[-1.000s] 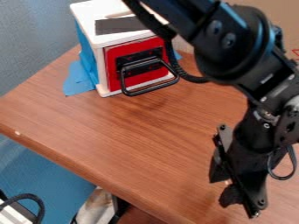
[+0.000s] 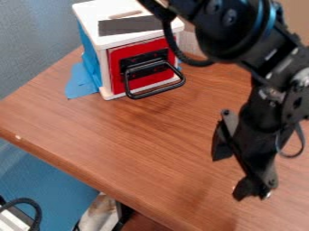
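My gripper (image 2: 251, 188) hangs low over the right part of the wooden table, pointing down, its black fingertips near the tabletop; whether it is open or shut is hard to tell at this angle. At the back left stands a small white box (image 2: 107, 20) with blue sides, a red front (image 2: 126, 58) and a black wire handle (image 2: 154, 87) in front of it. A dark grey strip lies on its top.
A blue sheet (image 2: 79, 83) lies beside the box. The middle and front of the table (image 2: 108, 153) are clear. Its left edge drops to a blue floor, with cables and other items below.
The arm has shifted a little; the gripper is slightly higher and further back than before, and so is the upper arm. The box has not moved.
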